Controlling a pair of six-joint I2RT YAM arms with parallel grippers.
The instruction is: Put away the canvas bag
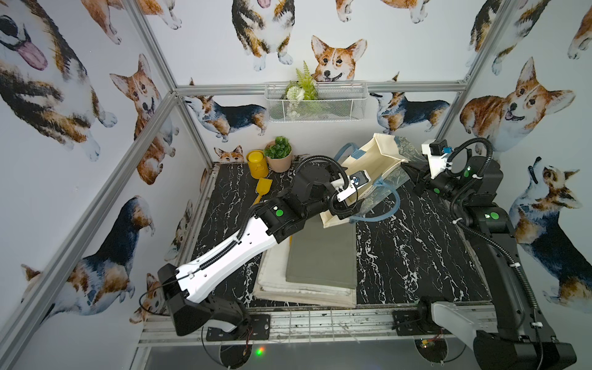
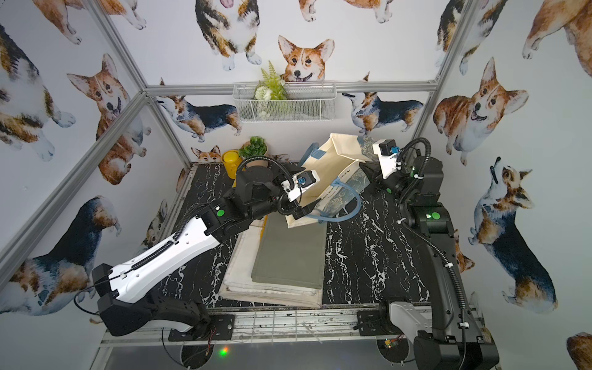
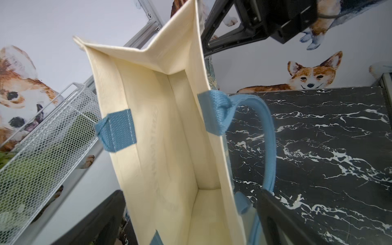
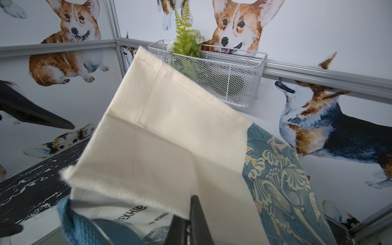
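The cream canvas bag (image 1: 373, 157), with blue handles and a patterned blue band, is tilted over the back-right table, mouth toward my left gripper. My right gripper is shut on the bag's upper end fabric. My left gripper is open at the lower end, its blurred fingers either side of the bag's opening. A blue handle (image 3: 267, 155) loops out to the right.
A stack of grey and cream cloths (image 1: 320, 259) lies front centre. A yellow cup (image 1: 257, 165), potted plant (image 1: 278, 159) and yellow scoop (image 1: 263, 187) stand or lie back left. A wire basket (image 1: 315, 108) hangs on the back wall. The right table is clear.
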